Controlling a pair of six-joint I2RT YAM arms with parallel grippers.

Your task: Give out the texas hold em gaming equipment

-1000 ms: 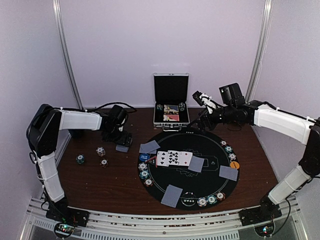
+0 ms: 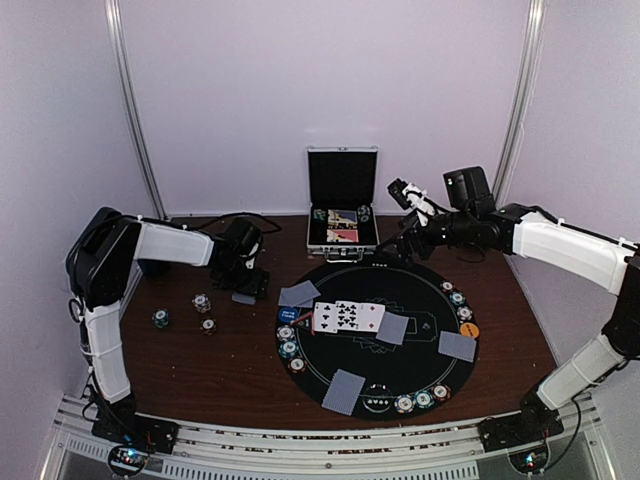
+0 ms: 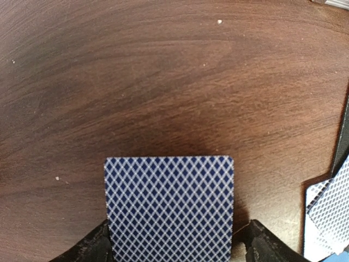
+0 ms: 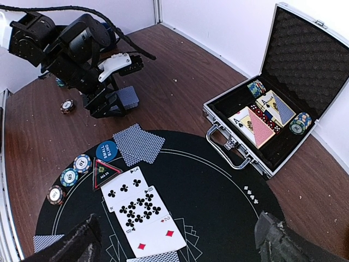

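Note:
A blue-patterned card deck lies on the wooden table, left of the round black poker mat. Over it, my left gripper has a finger on either side; a gap shows between the deck and the right-hand finger, while contact at the other side is unclear. My right gripper hangs open and empty above the mat's far part. Three face-up cards lie in a row at mid-mat. Face-down cards rest around it, including a pair at the left edge and one at the right.
An open silver case holding decks, dice and chips stands behind the mat. Chip stacks line the mat's edge, beside a small blind button. Loose stacks sit on the left table. The table's front left is clear.
My left gripper has shifted slightly right and lower, onto the deck, which it now partly covers in the top view. The right arm has barely moved.

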